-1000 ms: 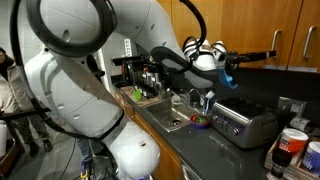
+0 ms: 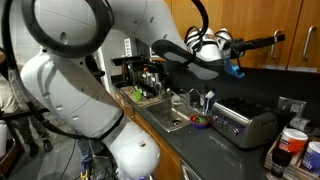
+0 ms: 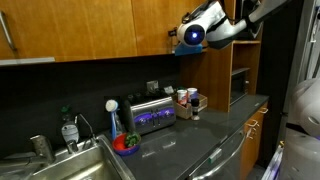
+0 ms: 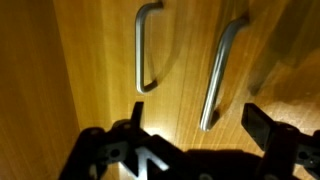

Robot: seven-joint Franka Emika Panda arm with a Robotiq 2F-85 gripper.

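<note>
Two metal bar handles are fixed to the wooden cabinet doors. In the wrist view, the nearer handle [image 4: 222, 68] runs slantwise, its lower end lying between my open fingers, and the other handle [image 4: 140, 48] is farther up and left. My gripper shows its dark fingers spread wide along the bottom; nothing is clasped. From the side, the gripper [image 2: 280, 41] is level with the upper cabinet [image 2: 265, 15], close to the door front. One handle [image 2: 308, 42] is clear to its right. Whether a finger touches a handle cannot be told.
Below is a dark counter [image 3: 185, 150] with a toaster [image 3: 150, 113], a box of cups [image 3: 188, 100], a red bowl [image 3: 126, 143] and a sink [image 3: 85, 165]. A tall wooden side panel [image 3: 205, 75] stands right of the cabinet. Air in front of the doors is free.
Over the last second my gripper has risen along the cabinet front, by a small amount. The doors and the counter objects look unchanged.
</note>
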